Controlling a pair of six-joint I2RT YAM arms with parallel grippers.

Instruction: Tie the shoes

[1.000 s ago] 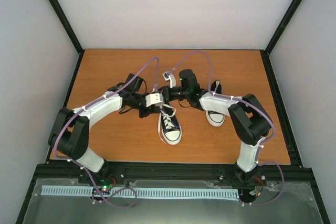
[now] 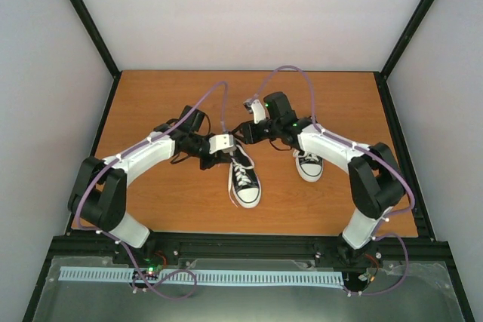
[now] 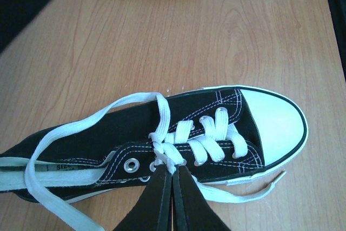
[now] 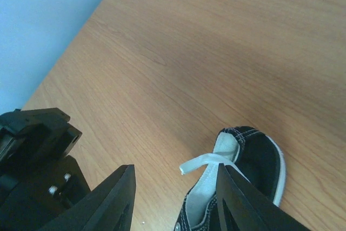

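A black shoe (image 2: 244, 180) with white laces lies in mid-table under both grippers, toe toward the front edge. In the left wrist view, its white lace (image 3: 172, 155) is bunched at the tips of my left gripper, which is shut on it. One lace loop (image 3: 81, 125) arches over the shoe's opening; a loose lace end (image 3: 259, 193) lies beside the toe. My right gripper is open above the heel end (image 4: 254, 155). A lace strand (image 4: 208, 159) crosses that opening near one finger (image 4: 230, 187), not visibly gripped.
The second black shoe (image 2: 309, 166) lies to the right, partly covered by my right arm (image 2: 324, 143). Bare wooden table (image 2: 166, 201) shows at front left and along the back. My left gripper's dark body (image 4: 43, 171) is close by in the right wrist view.
My right gripper and forearm have shifted to the right, away from the left gripper, baring more of the shoe's heel end. The left arm and the shoes look still.
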